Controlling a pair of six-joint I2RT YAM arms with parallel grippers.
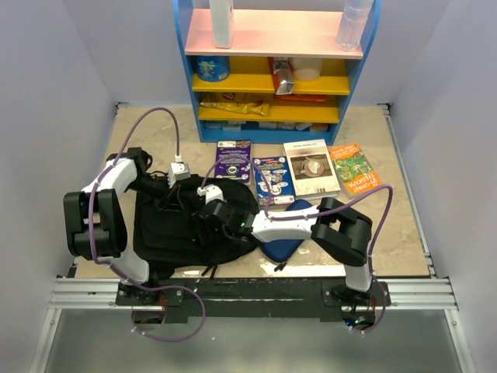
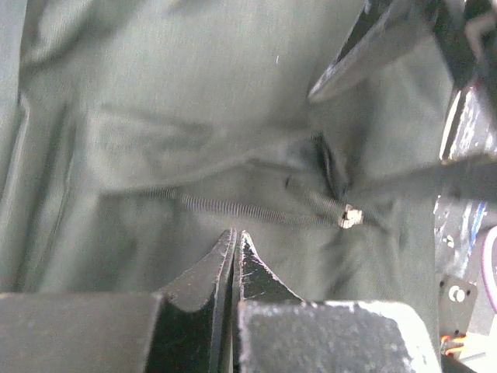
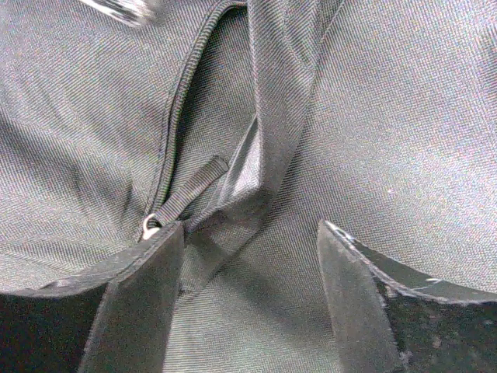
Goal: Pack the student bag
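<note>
The black bag point(image 1: 163, 233) lies on the left of the worktop. My left gripper is shut at its upper area; what is between the tips, likely fabric, cannot be seen clearly. In the right wrist view my right gripper is part open over the bag, its left finger beside a zipper pull point(image 3: 186, 186) and a fold of fabric. The zipper track point(image 2: 233, 208) runs across the left wrist view.
Books point(image 1: 311, 167) lie at the back right before the shelf unit point(image 1: 272, 134). A blue case point(image 1: 283, 249) lies right of the bag, partly under the right arm. The far right worktop is clear.
</note>
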